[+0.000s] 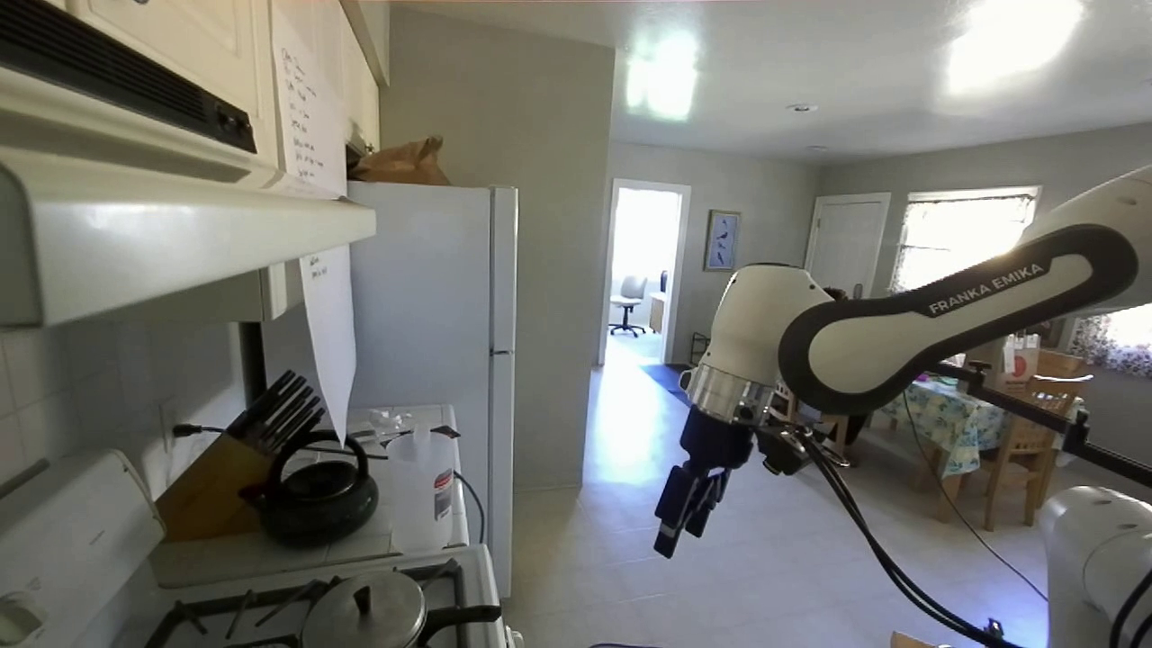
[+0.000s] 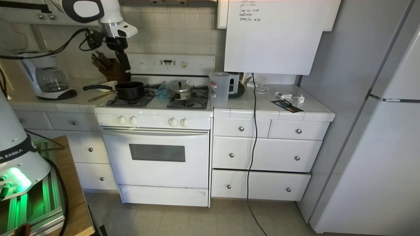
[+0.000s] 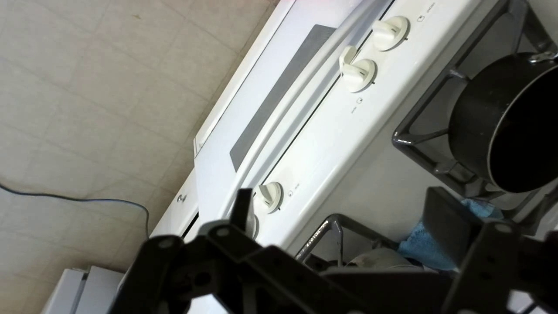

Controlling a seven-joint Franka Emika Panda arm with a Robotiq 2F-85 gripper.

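My gripper is open, its two fingers wide apart with nothing held between them. In exterior view 1, the gripper (image 1: 680,540) hangs tilted downward in the air, right of the stove. A black saucepan (image 2: 131,91) sits on the stove's left burner; the wrist view shows the saucepan (image 3: 478,117) at the right. On the other burner stands a lidded pot (image 2: 181,92), mostly hidden by the gripper in the wrist view. A blue cloth (image 3: 426,246) lies between the two pots.
Right of the stove stand a clear pitcher (image 2: 220,88) and a black kettle (image 1: 319,502). A knife block (image 1: 216,481) and a coffee maker (image 2: 49,76) occupy the counters. A cord (image 2: 254,157) hangs before the drawers. The floor in front is clear.
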